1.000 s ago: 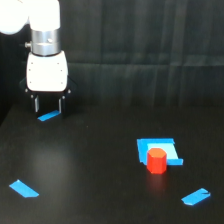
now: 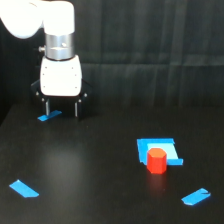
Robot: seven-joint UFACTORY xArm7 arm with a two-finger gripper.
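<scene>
My gripper hangs over the back left of the dark table, with its two dark fingers spread apart and nothing seen between them. A strip of blue tape lies just below it, near the left finger. Toward the right stands a red block, looking roughly cylindrical or many-sided. It is at the front edge of a blue-bordered patch with a pale middle, covering part of it. The gripper is well to the left of the block and farther back.
One more blue tape strip lies at the front left, and another at the front right. Bare dark table stretches across the middle. A black curtain closes off the back.
The gripper and arm have shifted to the right and slightly down in the view. The red block, the blue patch and the tape strips stay where they were.
</scene>
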